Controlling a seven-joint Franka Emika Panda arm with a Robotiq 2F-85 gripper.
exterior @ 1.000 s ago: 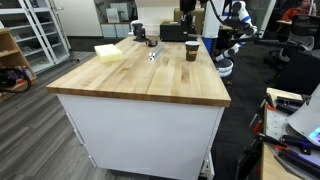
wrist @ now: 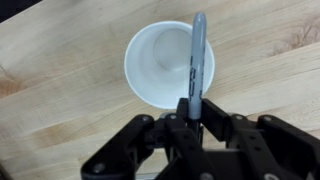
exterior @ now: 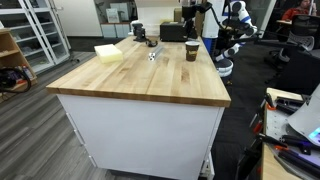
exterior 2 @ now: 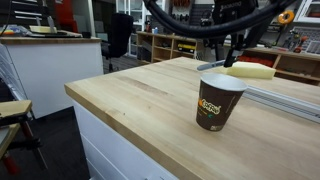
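A brown paper cup (exterior 2: 214, 105) with a printed label and white inside stands upright on the wooden table. In the wrist view, the white inside of the cup (wrist: 160, 62) is seen from above. My gripper is shut on a slim grey-blue stick (wrist: 198, 60), whose length crosses the right part of the cup's opening in that view. Whether the stick's tip is inside the cup or above it I cannot tell. In the first exterior view the gripper (exterior: 188, 17) hangs over the same cup (exterior: 191, 51), at the table's far right.
A pale yellow block (exterior: 109, 53) lies on the left of the wooden tabletop (exterior: 140, 84). A light grey object (exterior: 156, 52) rests near the middle, and a dark item (exterior: 139, 31) stands at the back. The front half is clear.
The arm has shifted only slightly above the cup. The cup and the other things on the table stay where they were.
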